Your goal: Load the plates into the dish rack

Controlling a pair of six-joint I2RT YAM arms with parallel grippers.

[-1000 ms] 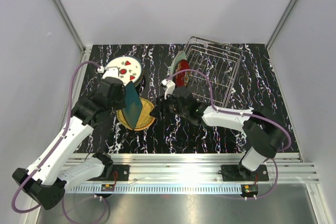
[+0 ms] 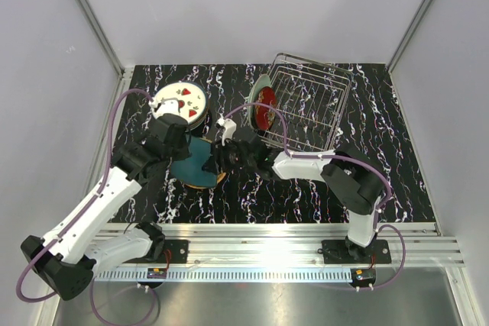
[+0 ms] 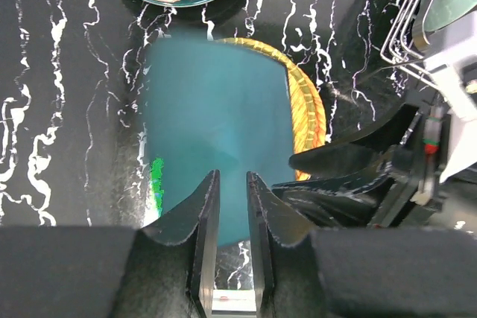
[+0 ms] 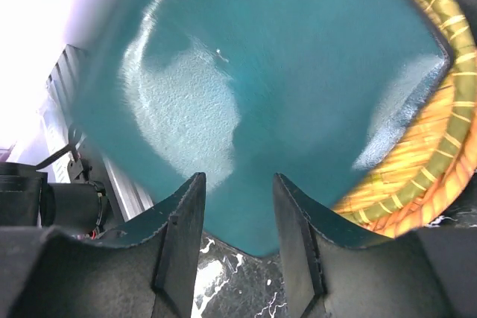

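Observation:
A teal square plate [image 2: 192, 164] lies over a round yellow plate with an orange rim [image 3: 311, 113], its broad face turned up to the cameras. Its edges are blurred in both wrist views, and I cannot tell how flat it lies. My left gripper is at the plate's near edge with a gap between its fingers, teal showing through. On the plate's right side, my right gripper has its fingers spread, with the plate's surface visible between and beyond them. The wire dish rack [image 2: 313, 64] holds a pale green plate [image 2: 257, 95] and a red plate [image 2: 265, 108] at its left end.
Behind the left gripper stands a stack of plates [image 2: 182, 101] topped by a white one with red marks. Most of the rack is empty. Bare black marble [image 2: 382, 158] lies to its right. The two grippers are close together.
The teal plate stood steeply tilted, nearly edge-on, at my left gripper; now it shows its full face over the yellow plate. My right gripper has moved left to its edge.

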